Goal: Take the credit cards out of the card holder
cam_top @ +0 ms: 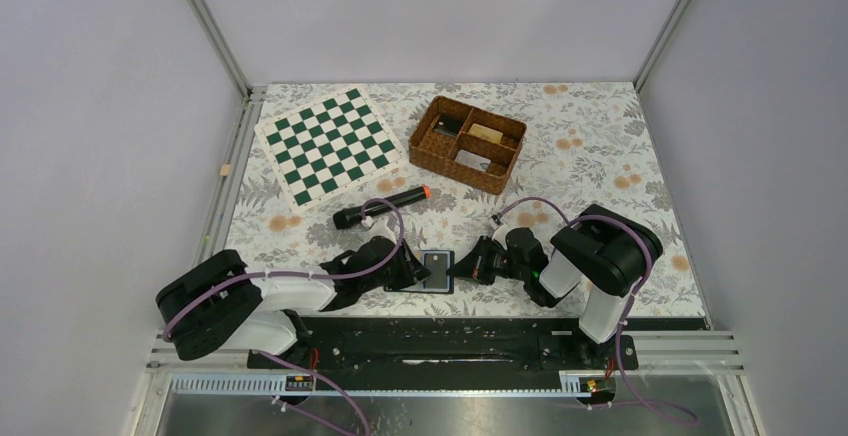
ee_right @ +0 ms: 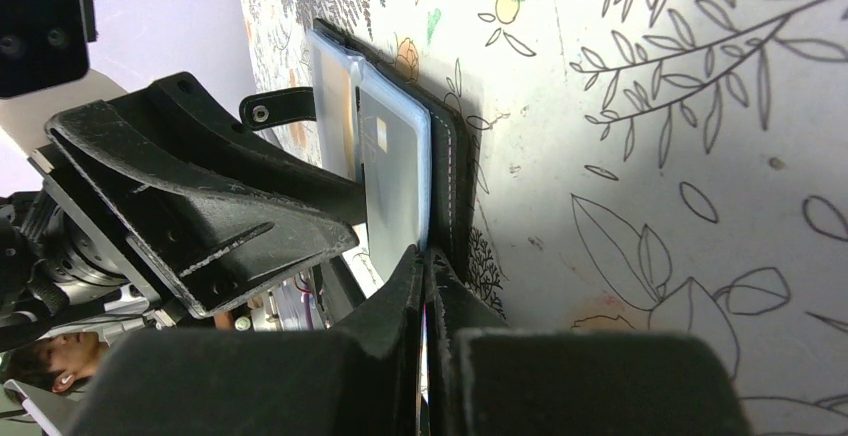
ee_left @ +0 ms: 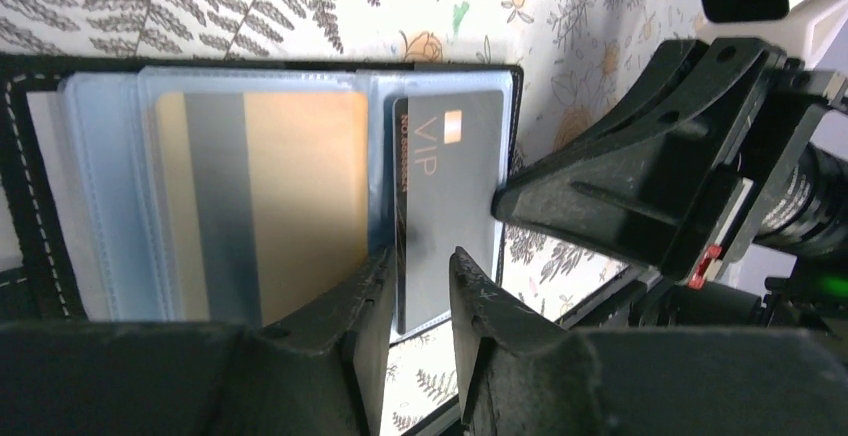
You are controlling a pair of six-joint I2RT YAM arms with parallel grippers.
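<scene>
The open card holder [ee_left: 515, 106] lies flat near the table's front edge. A dark VIP card [ee_left: 455, 146] sits in its right clear pocket, with a narrow glossy strip along the card's left side uncovered. In the left pocket is a gold card with a dark band [ee_left: 305, 156]. My left gripper is partly open over the VIP card's left side, one finger on each side of that edge, nothing clasped between them. On the holder's right, my right gripper is shut at the edge of the clear sleeve [ee_right: 395, 91], which stands slightly off the black cover.
Behind the holder lie a black microphone [cam_top: 385, 208] and a green checkered board [cam_top: 330, 146]. A wicker basket [cam_top: 458, 168] with small items in its compartments stands at the back. The table right of the basket is clear.
</scene>
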